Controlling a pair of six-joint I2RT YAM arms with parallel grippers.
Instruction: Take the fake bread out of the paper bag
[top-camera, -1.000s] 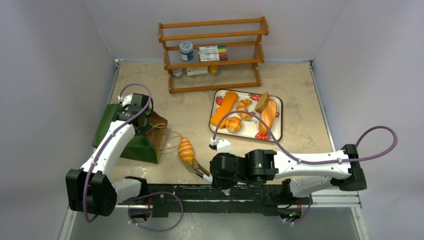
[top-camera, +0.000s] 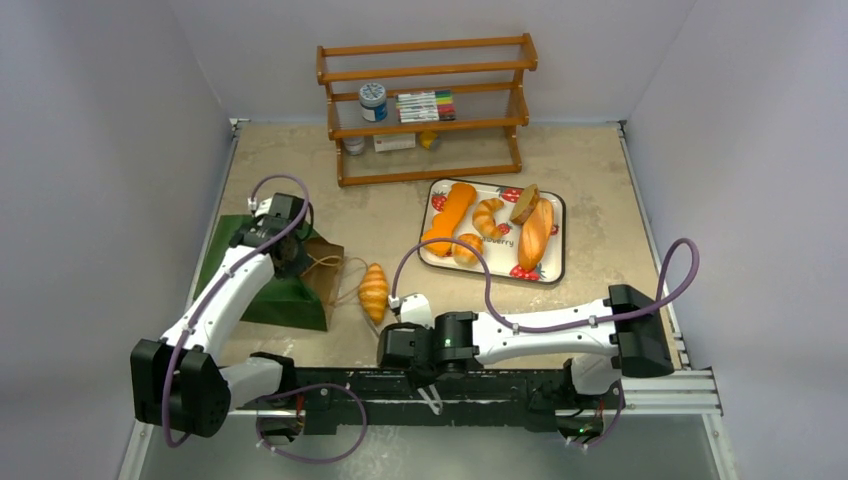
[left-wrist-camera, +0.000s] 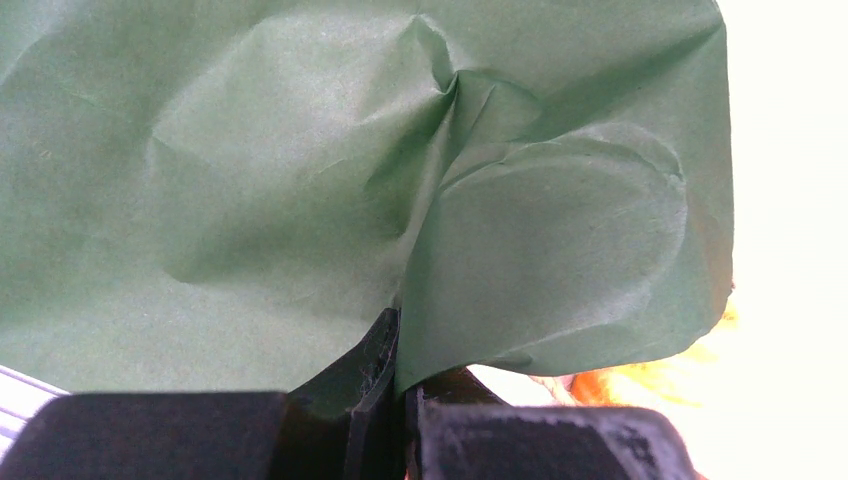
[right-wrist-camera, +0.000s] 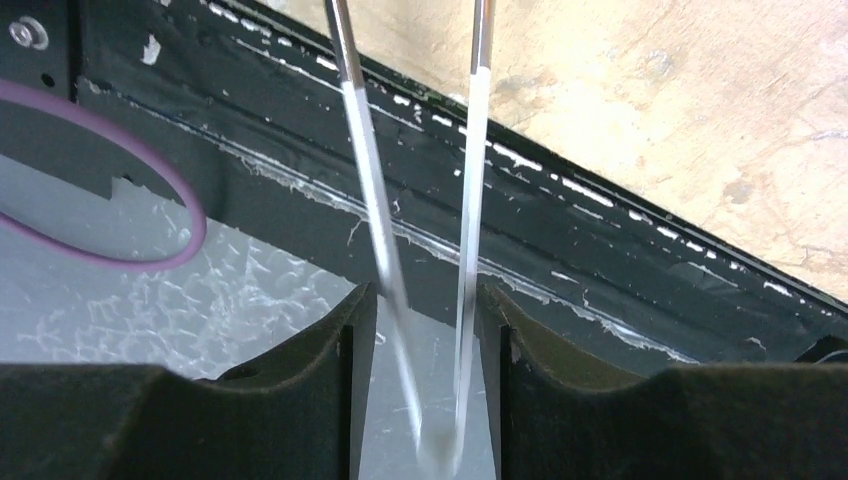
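The green paper bag (top-camera: 285, 300) lies at the left with its brown opening facing right. My left gripper (top-camera: 293, 266) is shut on the bag's edge; in the left wrist view the green paper (left-wrist-camera: 560, 240) folds between its fingers. A croissant-shaped fake bread (top-camera: 373, 290) rests on the table just outside the opening, beside the bag's string handles (top-camera: 345, 265). My right gripper has its fingers around the tongs (right-wrist-camera: 472, 190), whose white handles run between them. In the top view, the tongs' tips are by the bread's lower end, partly hidden by the arm.
A strawberry-patterned tray (top-camera: 492, 268) holding several fake breads stands right of centre. Behind it is a wooden shelf (top-camera: 430, 180) with jars and markers. The table between bag and tray has the croissant-shaped bread on it; the right side is clear.
The right arm has moved left and the tongs have swung around beside the bread. The bag, left gripper and bread have shifted slightly right, with the bread a little higher in view.
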